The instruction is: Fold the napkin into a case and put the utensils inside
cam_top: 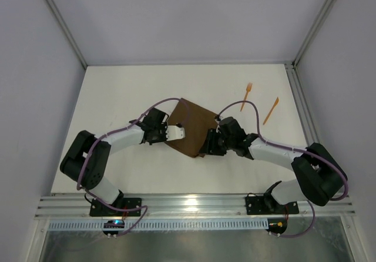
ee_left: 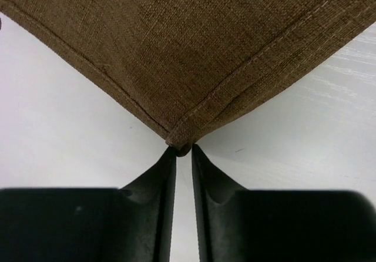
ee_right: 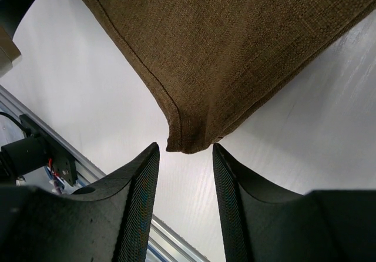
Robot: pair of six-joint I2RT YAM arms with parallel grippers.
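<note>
The brown napkin [cam_top: 187, 134] lies on the white table between my two arms. My left gripper has its fingers close together at one napkin corner. The folded tip of that corner sits between the fingertips, with a narrow gap still visible below; whether it is pinched cannot be told. At another corner, rounded and slightly raised, my right gripper is open, its fingers to either side of the cloth edge. An orange fork [cam_top: 247, 94] and an orange knife [cam_top: 271, 110] rest at the right rear of the table.
White table surface [cam_top: 123, 88] is free at the left rear and along the front. A metal rail [cam_top: 191, 201] runs along the front edge. Purple cables [cam_top: 254, 110] arch over the arms.
</note>
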